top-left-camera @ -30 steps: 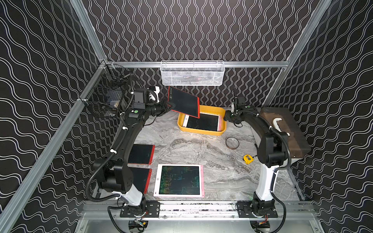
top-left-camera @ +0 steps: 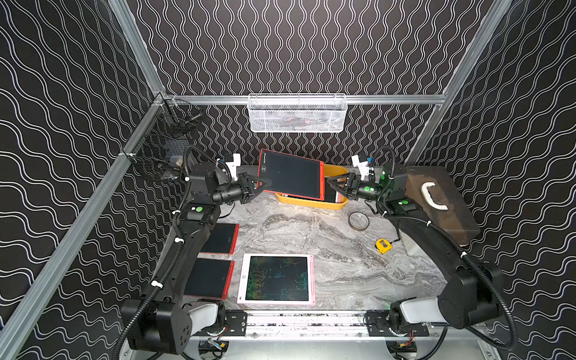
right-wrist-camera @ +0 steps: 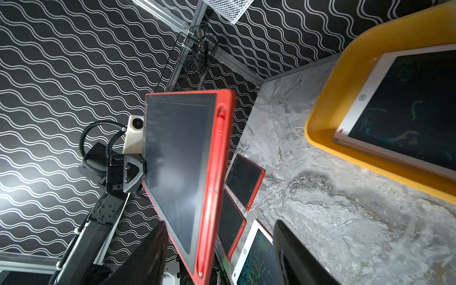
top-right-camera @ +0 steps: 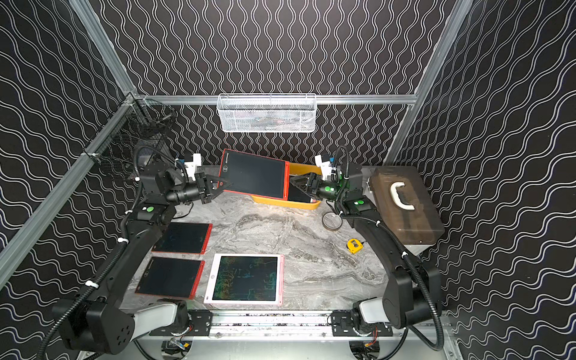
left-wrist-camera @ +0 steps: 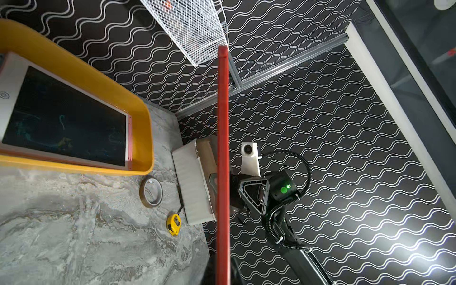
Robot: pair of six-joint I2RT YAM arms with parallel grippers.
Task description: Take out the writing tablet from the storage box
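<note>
A red writing tablet [top-left-camera: 291, 174] hangs tilted above the yellow storage box [top-left-camera: 312, 202], with my left gripper [top-left-camera: 261, 183] shut on its left edge. My right gripper [top-left-camera: 334, 185] stands open just beyond the tablet's right edge; in the right wrist view that red edge is between the blurred fingertips, apparently untouched. Inside the box lies another tablet [left-wrist-camera: 66, 118] with a white and pink frame.
Two red tablets [top-left-camera: 208, 276] and a white-pink tablet [top-left-camera: 276, 277] lie at the front left and middle. A tape roll [top-left-camera: 358, 228], a yellow tape measure [top-left-camera: 382, 245] and a brown case [top-right-camera: 408, 222] are on the right. A mesh basket [top-left-camera: 297, 114] hangs behind.
My left gripper has brought the red tablet forward, lower in the top left view and slightly right. My right arm has swung in toward the tablet's right edge.
</note>
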